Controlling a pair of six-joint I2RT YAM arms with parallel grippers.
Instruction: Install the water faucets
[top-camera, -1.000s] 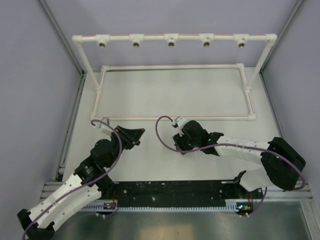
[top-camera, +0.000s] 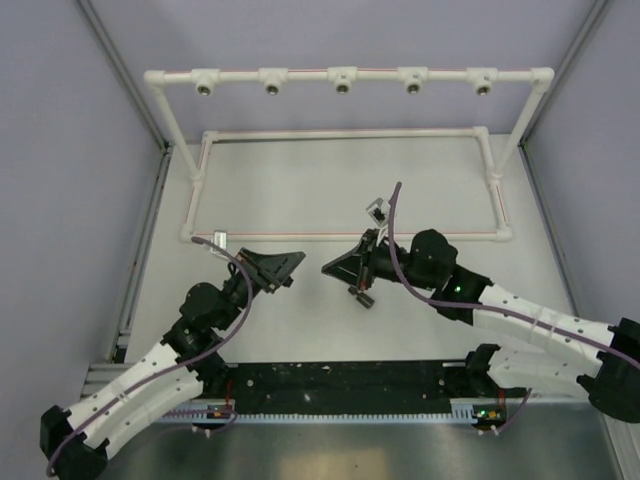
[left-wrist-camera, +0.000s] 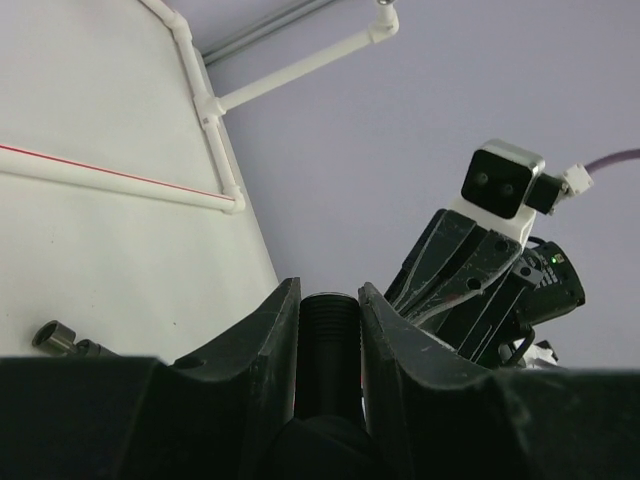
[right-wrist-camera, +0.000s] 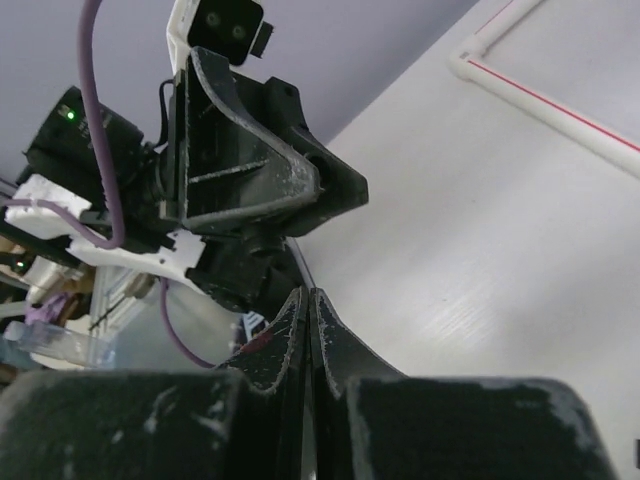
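Note:
In the left wrist view my left gripper is shut on a black cylindrical faucet (left-wrist-camera: 329, 345), whose ribbed round end shows between the fingers. Seen from the top, the left gripper (top-camera: 298, 262) points right. Opposite it, my right gripper (top-camera: 327, 269) points left, apart from it by a small gap. The right wrist view has the right fingertips (right-wrist-camera: 298, 310) pressed together with nothing between them. Below the right gripper, dark faucet parts (top-camera: 361, 297) lie on the white board; in the left wrist view a hollow tube end (left-wrist-camera: 54, 337) shows among them.
A white pipe frame (top-camera: 350, 237) lies on the board. Its raised rear pipe (top-camera: 307, 75) carries several tee sockets (top-camera: 343, 79) with openings facing forward. Grey walls (top-camera: 60, 180) stand at both sides. The board in front of the frame is mostly clear.
The right gripper has come away from the faucet parts on the board and swung to point left, uncovering them. My left gripper has shifted slightly right and up in the top view.

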